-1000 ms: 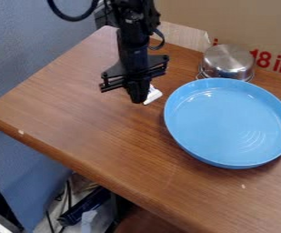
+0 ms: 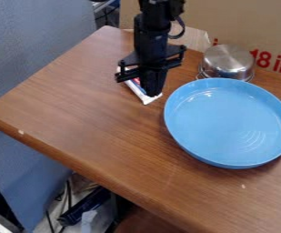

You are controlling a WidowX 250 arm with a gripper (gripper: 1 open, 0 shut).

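My black gripper (image 2: 149, 84) hangs over the back middle of the wooden table, left of the blue plate. A white tube-like packet (image 2: 140, 92) with coloured print lies beneath it, angled, partly hidden by the gripper. Whether the fingers are open or shut on it is hard to tell.
A large blue plate (image 2: 227, 123) covers the right part of the table. A steel pot (image 2: 227, 60) stands behind it, in front of a cardboard sheet (image 2: 245, 23). The left and front of the table are clear.
My gripper has moved up and slightly to the right, away from the viewer, uncovering more of the white packet's left part.
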